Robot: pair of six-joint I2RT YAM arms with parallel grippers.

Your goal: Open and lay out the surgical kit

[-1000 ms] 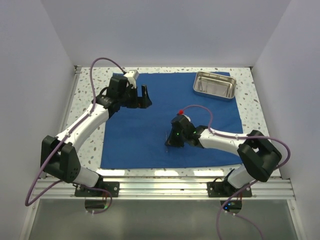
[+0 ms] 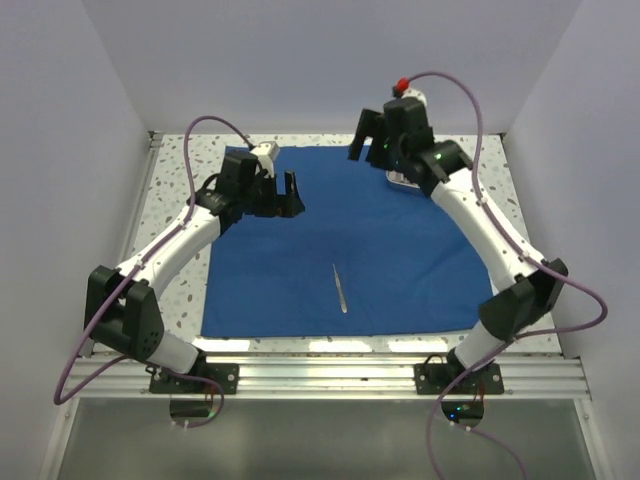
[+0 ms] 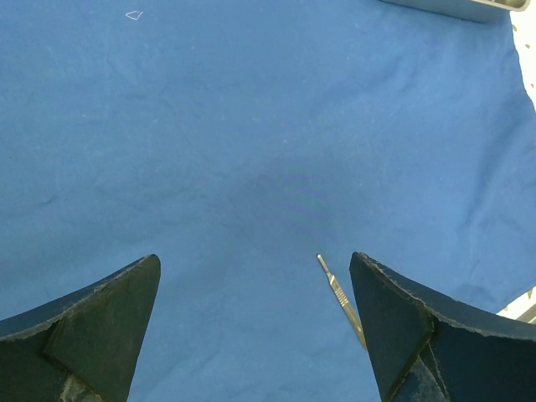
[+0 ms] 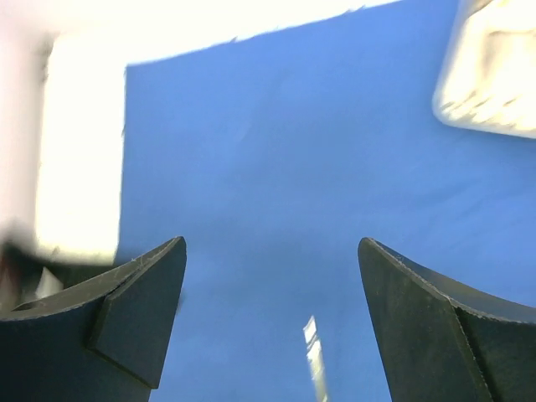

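Note:
A silver scalpel handle (image 2: pixel 340 290) lies alone on the blue cloth (image 2: pixel 280 260), low in the middle, also visible in the left wrist view (image 3: pixel 339 293). The steel tray (image 2: pixel 405 182) at the back right is mostly hidden by my right arm in the top view; its contents are blurred in the right wrist view (image 4: pixel 456 105). My right gripper (image 2: pixel 365 140) is raised left of the tray, open and empty, blurred by motion. My left gripper (image 2: pixel 285 195) hangs open over the left back of the cloth, nothing between its fingers.
The speckled table (image 2: pixel 175 200) shows round the cloth. Walls close in on the back and both sides. Most of the cloth's middle and left is bare.
My right arm has swung up from over the scalpel handle toward the back near the tray, uncovering the handle on the cloth. The left arm looks unmoved.

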